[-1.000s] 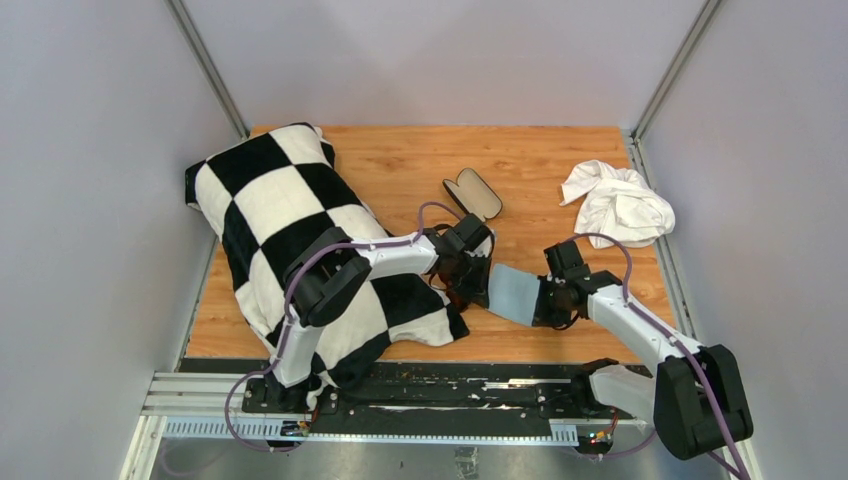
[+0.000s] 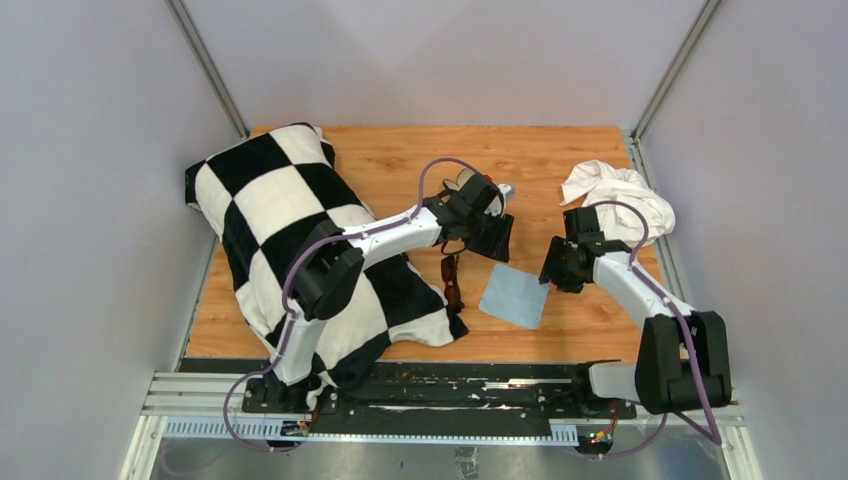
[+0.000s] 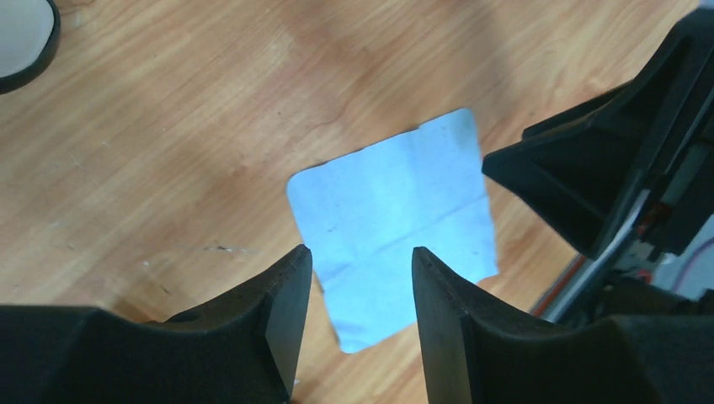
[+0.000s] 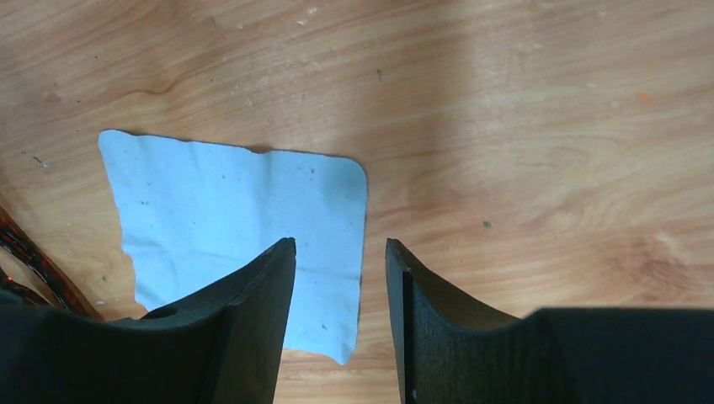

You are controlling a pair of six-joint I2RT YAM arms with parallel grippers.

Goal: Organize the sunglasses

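Brown sunglasses (image 2: 451, 285) lie beside the checked cloth, left of a flat light-blue square cloth (image 2: 513, 295); part of their tortoiseshell frame (image 4: 38, 261) shows at the right wrist view's left edge. My left gripper (image 2: 495, 240), open and empty, is raised above the table over the partly hidden glasses case (image 2: 465, 182), with the blue cloth (image 3: 387, 219) below in its wrist view. My right gripper (image 2: 555, 268) hovers at the blue cloth's right upper corner, open with nothing between its fingers.
A black-and-white checked cloth (image 2: 290, 180) covers the left side of the table. A crumpled white cloth (image 2: 625, 205) lies at the back right. Bare wood (image 2: 540, 150) is free along the back.
My left gripper has moved up and right, away from the sunglasses and toward the case. My right gripper has moved up off the blue cloth, uncovering it.
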